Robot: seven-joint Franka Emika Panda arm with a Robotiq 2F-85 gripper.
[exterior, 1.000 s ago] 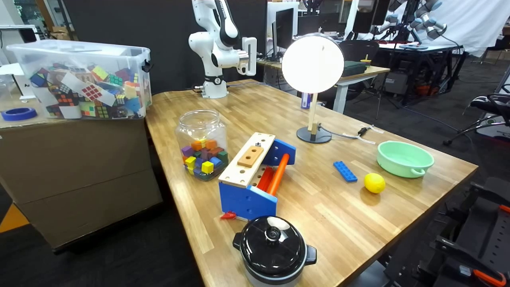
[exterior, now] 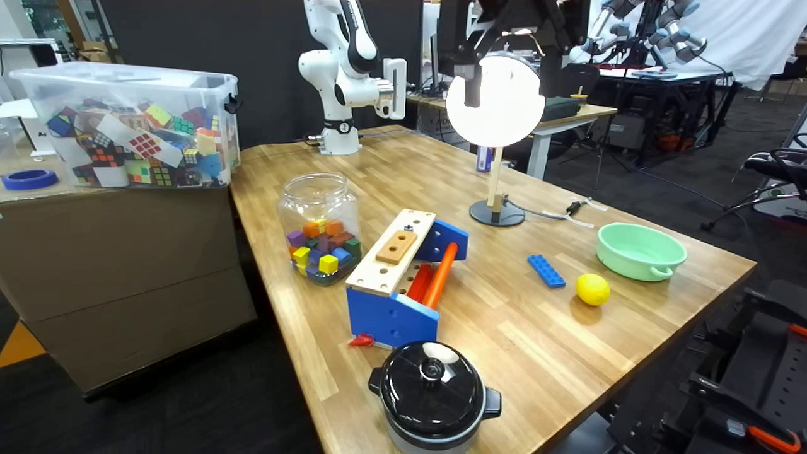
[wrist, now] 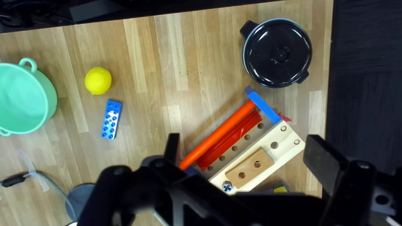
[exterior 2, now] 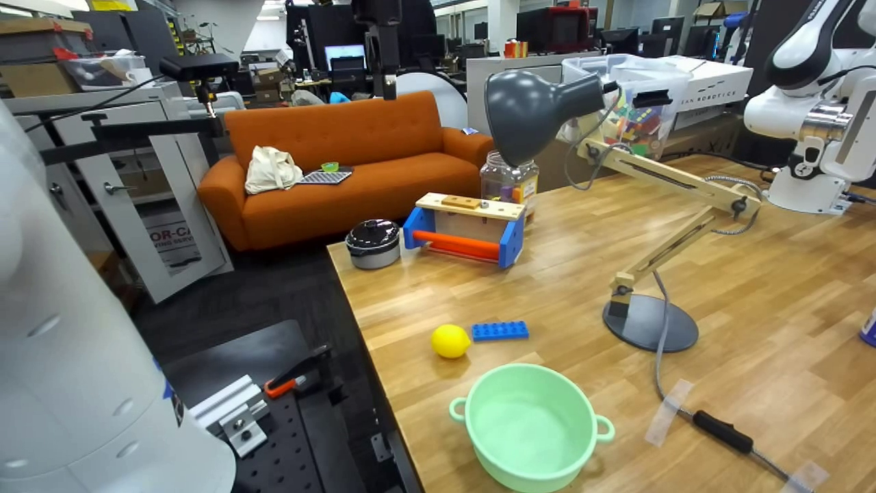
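My gripper is open high above the table, its dark fingers wide apart with nothing between them. Below it in the wrist view lies the wood, blue and orange toy workbench (wrist: 263, 165), a tan two-holed block (wrist: 250, 167) on its top board. A black-lidded pot (exterior: 431, 389) stands beside the bench near the table's end. Farther along are a yellow lemon (exterior: 593, 289), a blue toy brick (exterior: 546, 271) and a mint-green two-handled bowl (exterior 2: 532, 423), which looks empty. A small red object (exterior: 361, 340) lies at the bench's foot.
A clear jar of coloured blocks (exterior: 321, 227) stands close behind the bench. The desk lamp (exterior 2: 542, 111) rises well above the table, its cable (exterior 2: 661, 337) taped down near the bowl. Bare tabletop (exterior: 522, 333) stretches between the bench and the lemon.
The dark gripper has come into the top of exterior view 1, in front of the lamp's head. Everything on the table stays in place.
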